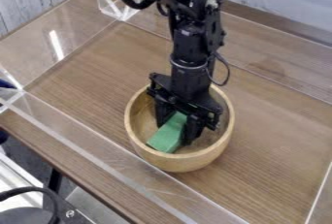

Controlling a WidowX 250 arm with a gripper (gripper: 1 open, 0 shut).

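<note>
A light wooden bowl [196, 159] sits on the wooden table, with a green object [166, 138] lying inside it. My black gripper [183, 121] reaches down into the bowl from above, its fingers over and around the green object, which it appears shut on. The fingertips are partly hidden by the gripper body and the object.
The wooden table [91, 63] is clear around the bowl, with clear strips along its left and front edges. A white wall stands at the back. Dark cables and a white item lie off the table at the lower left.
</note>
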